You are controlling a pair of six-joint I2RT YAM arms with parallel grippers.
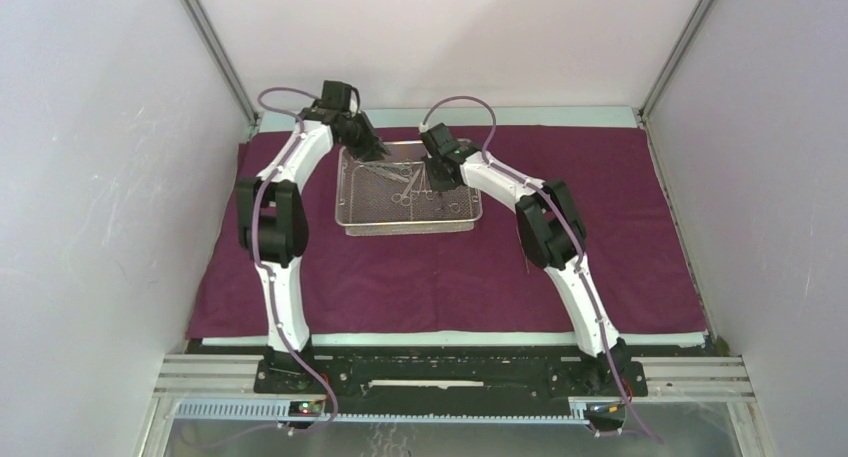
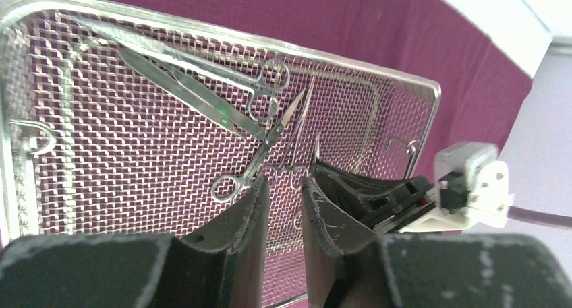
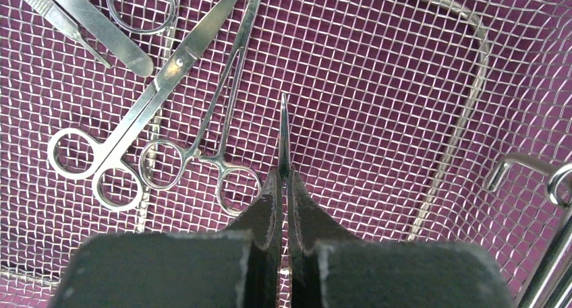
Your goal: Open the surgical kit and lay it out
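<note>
A wire mesh instrument tray [image 1: 360, 222] stands uncovered, with steel instruments inside. In the left wrist view, scissors [image 2: 266, 146] and tweezers [image 2: 172, 89] lie under my left gripper, which is part open and has nothing between its fingers. It hovers over the tray's left back side. My right gripper is shut low in the tray's right half. A slim pointed instrument [image 3: 284, 136] sticks out from between its fingertips; the fingers hide the remainder. To its left lie a ringed clamp [image 3: 221, 112] and the scissors [image 3: 138, 119].
A wire handle [image 3: 526, 163] rises at the tray's side, in the right wrist view. In front of the tray the maroon cloth [image 1: 400, 287] is bare, but to the right a slim instrument lies on it, beside my right arm. Both arms reach to the tray from the front.
</note>
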